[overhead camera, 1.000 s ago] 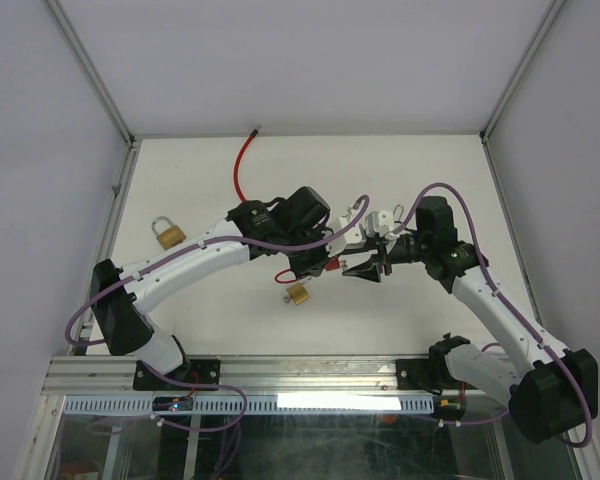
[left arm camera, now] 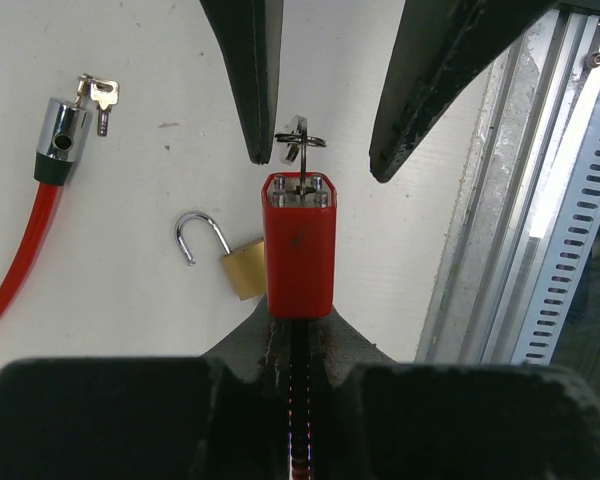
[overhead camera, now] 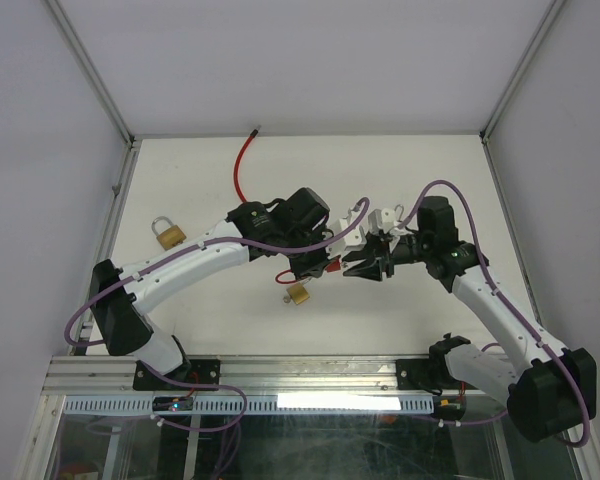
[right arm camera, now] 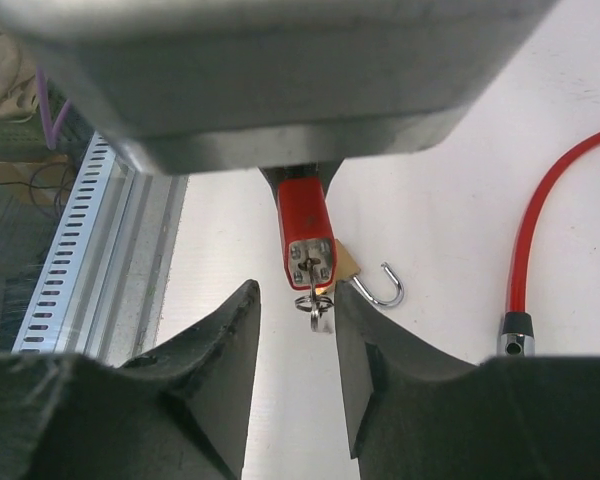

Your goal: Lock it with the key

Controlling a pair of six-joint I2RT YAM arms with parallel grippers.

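My left gripper [overhead camera: 330,264] is shut on a red lock body [left arm camera: 298,255], seen upright in the left wrist view with a small key and ring standing out of its metal end. My right gripper is part open, its two fingertips either side of the key and ring, close to them; whether they touch cannot be told. In the left wrist view the right fingers [left arm camera: 246,90] appear just beyond the key with a gap between them.
A brass padlock [overhead camera: 298,293] with open shackle lies below the grippers, another padlock [overhead camera: 170,235] at left. A red cable lock [left arm camera: 20,255] with keys lies on the white table [overhead camera: 180,310]. The metal rail [overhead camera: 250,370] borders the front edge.
My right gripper has moved very slightly left, towards the key. The left arm holding the red lock body shows almost no movement.
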